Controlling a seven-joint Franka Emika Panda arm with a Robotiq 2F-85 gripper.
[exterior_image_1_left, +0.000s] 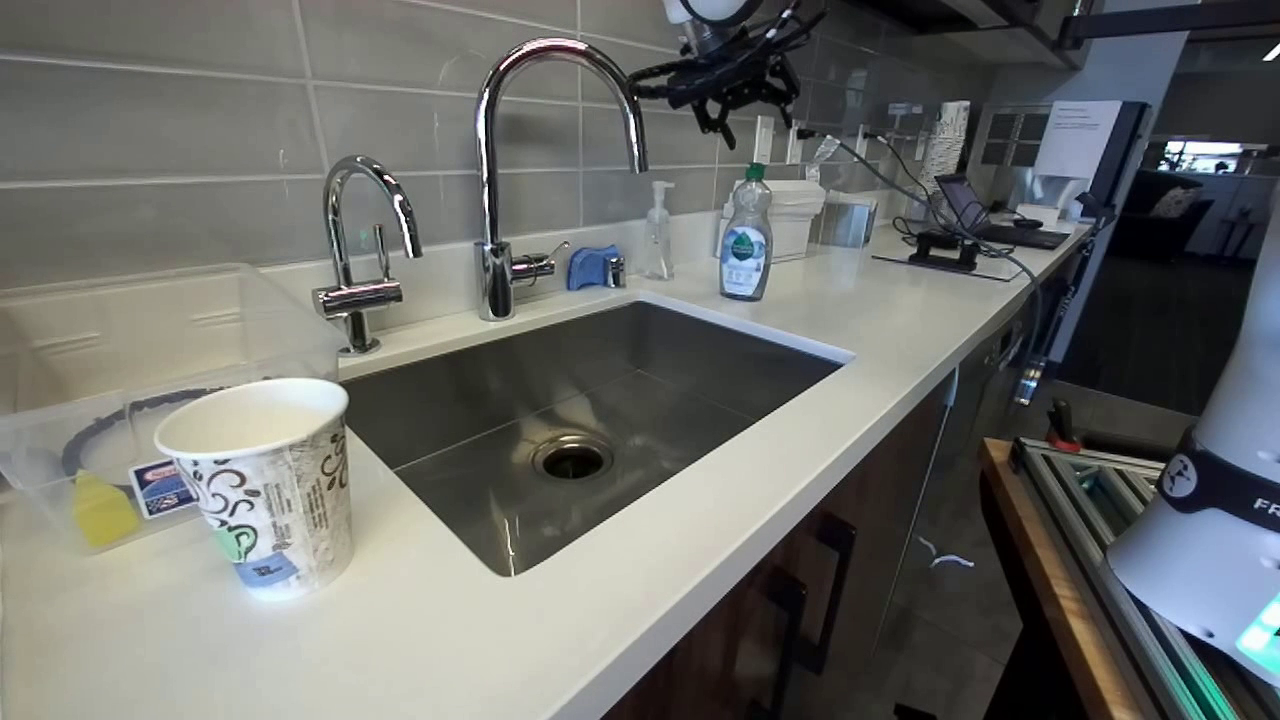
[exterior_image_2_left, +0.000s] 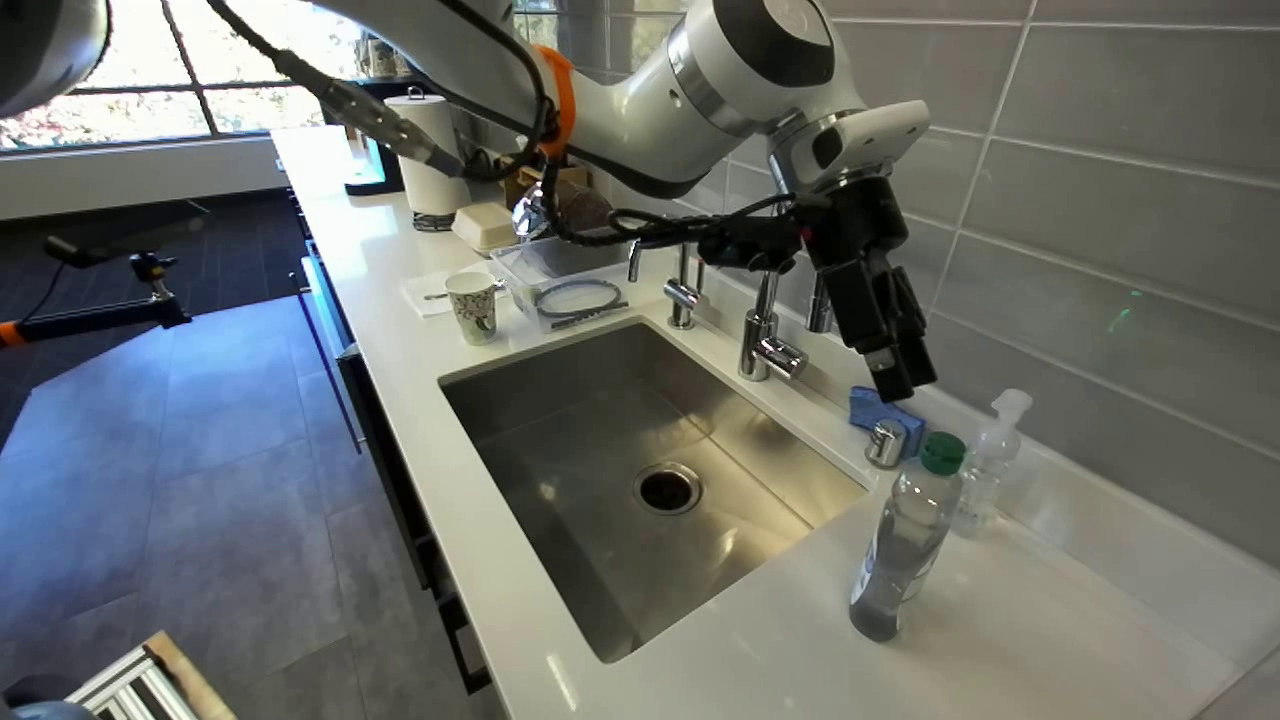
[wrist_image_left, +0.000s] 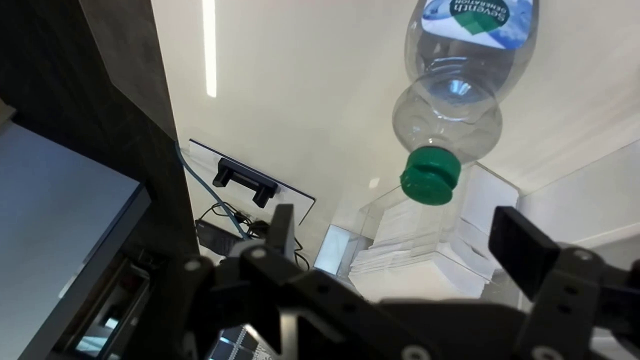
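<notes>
My gripper is open in the wrist view, with nothing between its fingers. In the first exterior view the gripper hangs in the air near the tiled wall, above the dish soap bottle. That bottle is clear with a green cap and stands upright on the counter at the sink's far corner. From the second exterior side, my gripper points down at a slant, near the blue sponge holder and higher than the bottle.
A steel sink sits in the white counter, with a tall faucet and a smaller tap behind it. A pump bottle stands near the soap. A paper cup and clear bin occupy the left end.
</notes>
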